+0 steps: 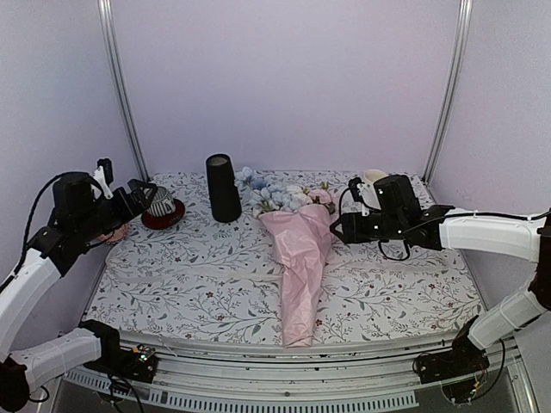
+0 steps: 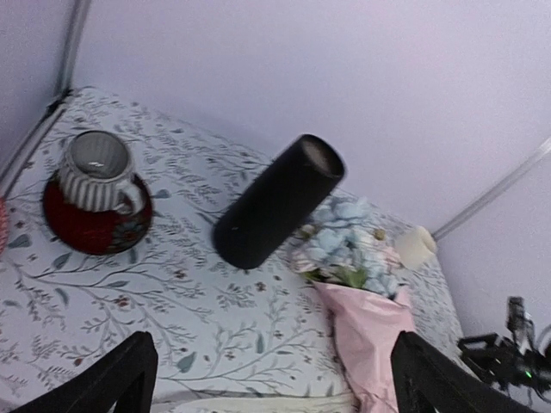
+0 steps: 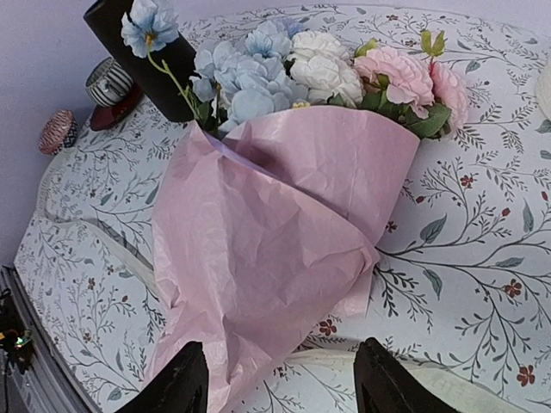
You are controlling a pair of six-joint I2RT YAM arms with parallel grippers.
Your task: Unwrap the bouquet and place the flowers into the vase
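The bouquet's flowers (image 1: pixel 288 196), blue, white and pink, lie at the back middle, sticking out of pink wrapping paper (image 1: pixel 301 267). Left of them stands a tall black vase (image 1: pixel 224 194). A pale ribbon (image 3: pixel 413 374) runs out from under the paper and lies flat across the cloth. My right gripper (image 1: pixel 336 229) hovers just right of the paper's upper part. Its fingers (image 3: pixel 182 379) are apart with nothing between them. Over at the far left, my left gripper (image 1: pixel 142 196) is open and empty, above the table near the striped cup.
A striped cup (image 2: pixel 99 172) sits on a dark red saucer (image 2: pixel 90 230) at the back left. Near it is a reddish patterned object (image 3: pixel 58 131). A cream container (image 2: pixel 415 247) stands at the back right. Patterned cloth is clear at front left and right.
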